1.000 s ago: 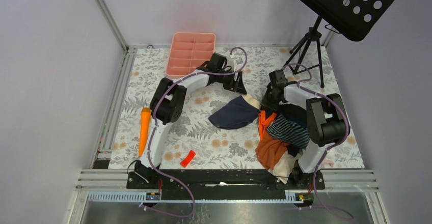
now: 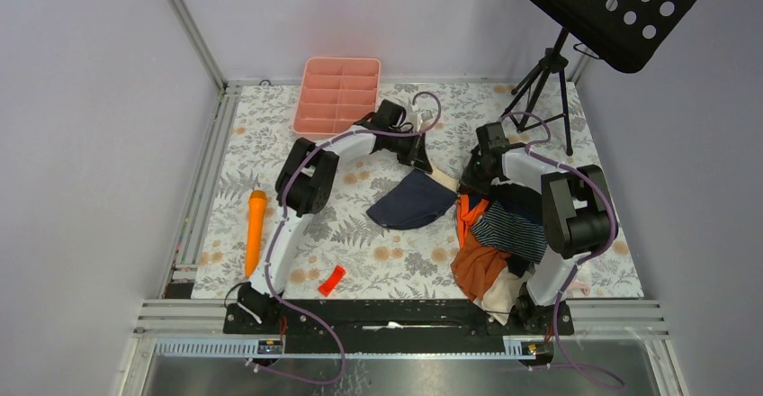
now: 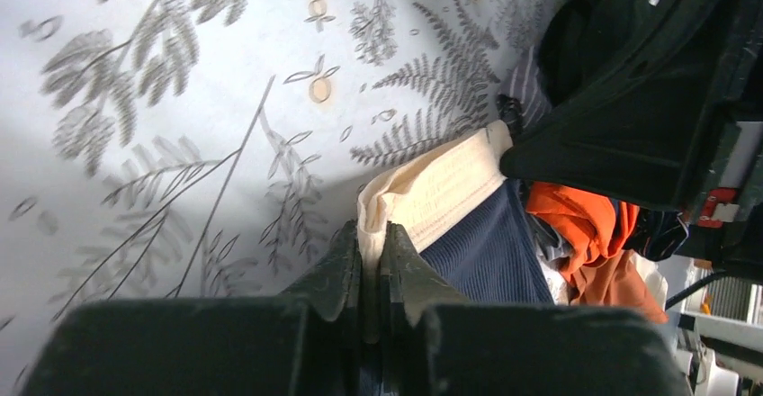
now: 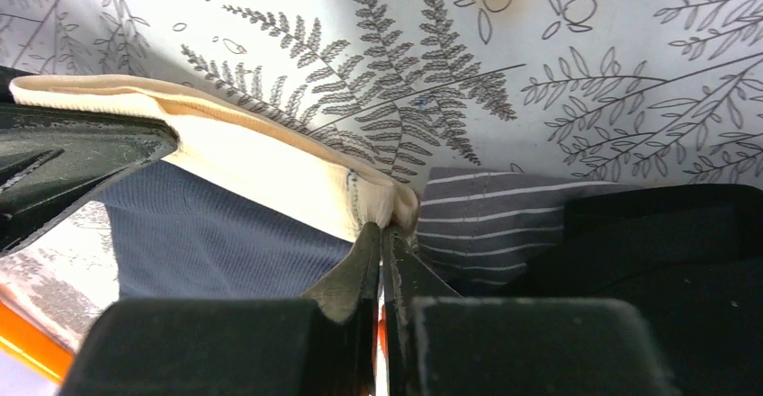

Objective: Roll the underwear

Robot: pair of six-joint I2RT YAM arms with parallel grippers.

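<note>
Navy underwear (image 2: 405, 200) with a cream waistband (image 3: 450, 189) lies flat mid-table. In the top view my left gripper (image 2: 421, 164) is at the band's left end; in its wrist view it (image 3: 382, 256) is shut on that end, with cream fabric bunched between the fingers. My right gripper is shut at the band's other end, its tips against the puckered cream cloth, which appears pinched there. The band stretches between the two grippers.
A pile of clothes (image 2: 504, 243) crowds the right side, beside the underwear. A pink divided tray (image 2: 335, 81) stands at the back, a black stand (image 2: 549, 67) back right. An orange baton (image 2: 255, 229) and red piece (image 2: 331, 279) lie on the left and front.
My left gripper has moved slightly toward the front, down onto the waistband, and has taken hold of its left end. The right arm looks unchanged.
</note>
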